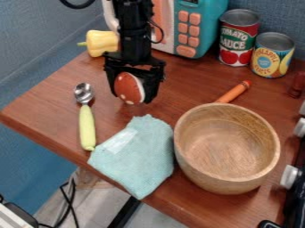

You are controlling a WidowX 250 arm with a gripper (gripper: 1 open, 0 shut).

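Observation:
My black gripper point(134, 75) hangs over the left-middle of the table, shut on a red-orange oval object with a white band point(131, 88). Below it lies a folded light blue cloth point(131, 156). A wooden bowl point(226, 156) sits to the right, and a spoon with a pale green handle point(87, 125) lies at the left.
At the back stand a yellow pepper point(103, 42), a teal toy microwave point(188, 27), a tomato sauce can point(238, 40) and another can point(273, 57). An orange crayon point(234, 93) lies behind the bowl. Dark objects point(293, 200) line the right edge.

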